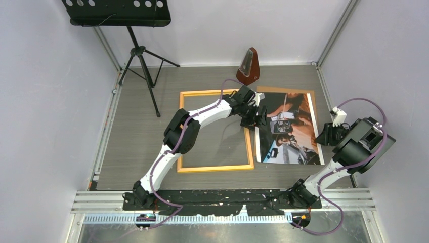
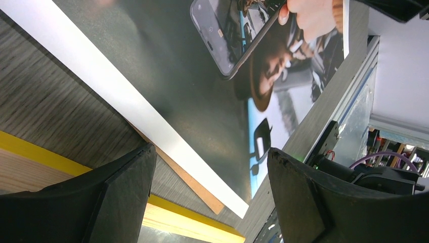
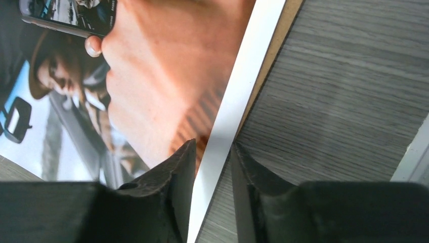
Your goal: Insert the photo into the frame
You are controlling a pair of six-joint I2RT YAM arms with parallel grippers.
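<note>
The photo [image 1: 288,131], a dark print with white side borders, lies on a brown board [image 1: 283,89] right of the empty yellow wooden frame [image 1: 217,168]. Over the photo's left border hangs my left gripper, its fingers wide apart and nothing held. At the photo's right border is my right gripper. Its fingers are partly spread, one over the print side and one over the grey floor, with the white border [image 3: 238,86] showing between them. Whether they touch the photo cannot be told.
A brown metronome [image 1: 248,68] stands behind the photo and a black music stand [image 1: 144,71] at the back left. The right wall is close beside my right arm. Bare floor lies left of the frame.
</note>
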